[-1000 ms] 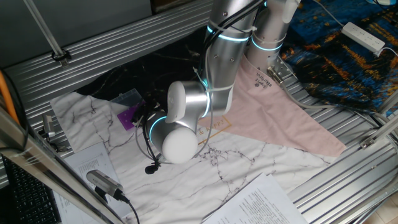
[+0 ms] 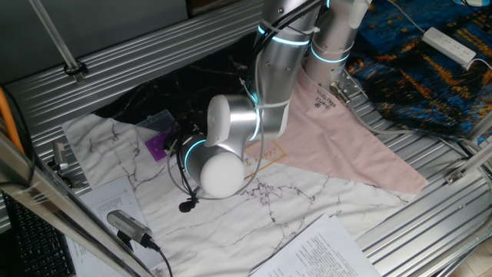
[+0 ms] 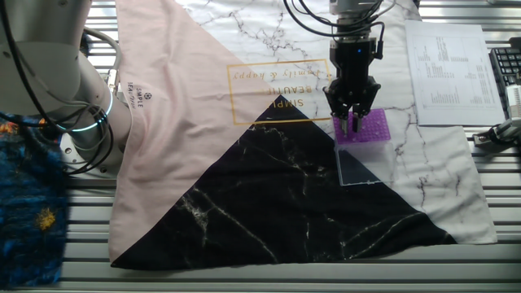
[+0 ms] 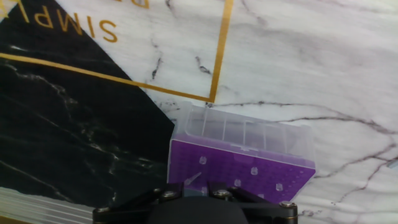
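Note:
A purple perforated rack (image 4: pixel 239 168) with a clear plastic box body stands on the cloth, its open clear lid (image 3: pixel 365 166) lying toward the black part. Several small clear tubes or tips (image 4: pixel 254 171) stick up from the holes. Over the rack's left part in exterior view 2 is my gripper (image 3: pixel 350 125), fingers pointing down. In the wrist view, the gripper shows a narrow gap between its fingers, with a slanted clear tip (image 4: pixel 193 178) just beyond. Whether something is gripped there is unclear. Exterior view 1 shows the purple rack (image 2: pixel 158 144) partly behind the arm.
The marble-print cloth (image 3: pixel 244 203) with black and pink areas is mostly bare. Printed sheets (image 3: pixel 453 73) and a keyboard (image 3: pixel 507 61) lie beyond the rack. A small grey device with a cable (image 2: pixel 131 227) sits near the frame post in exterior view 1.
Compared with a second ago, the arm has shifted slightly and its wrist sits a little lower by the rack. The rack and cloth have not visibly moved.

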